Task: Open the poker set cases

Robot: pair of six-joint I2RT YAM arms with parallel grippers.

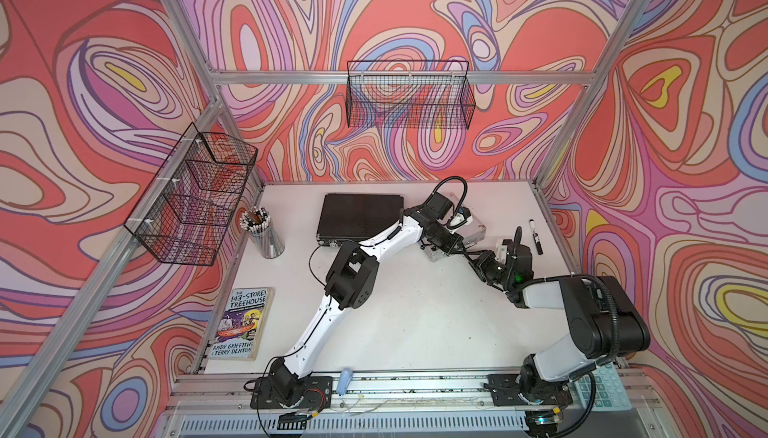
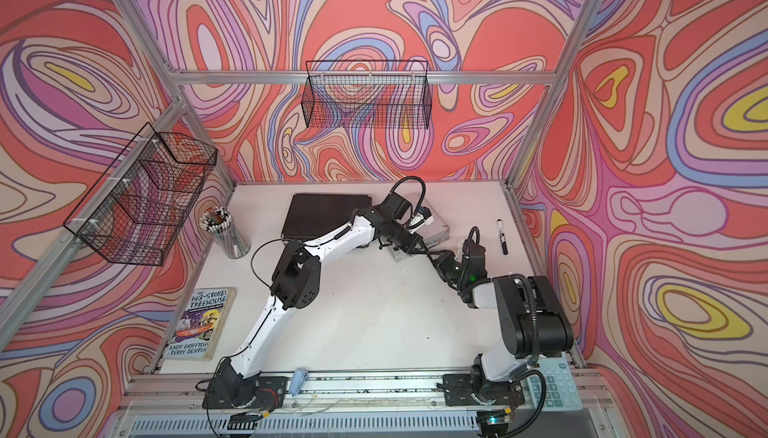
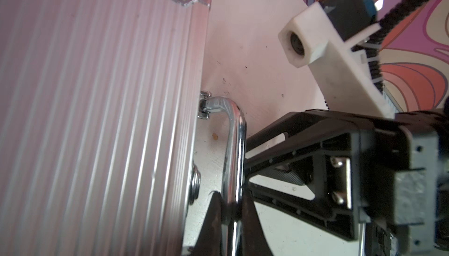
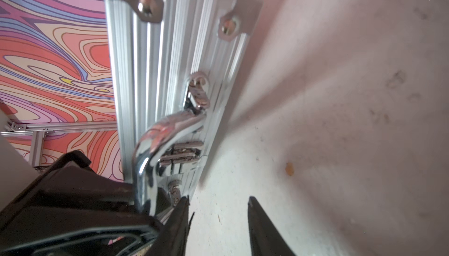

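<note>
A silver ribbed case [image 3: 93, 92] lies closed on the white table, turned at an angle, with the left arm over part of it in both top views. Its chrome handle [image 3: 233, 148] sticks out from the front side. My left gripper is shut, and the handle rod is just beyond its fingertips. Beside it, the right gripper stands part open with nothing between its fingers, over bare table in front of the case. In the left wrist view its black finger [image 3: 299, 162] comes close to the handle. A black case [image 1: 360, 215] lies closed at the back left.
A metal cup of pens [image 1: 265, 234] and a book [image 1: 241, 323] line the left side. A marker [image 1: 535, 236] lies at the right. Wire baskets [image 1: 411, 102] hang at the back and left. The table's front middle is clear.
</note>
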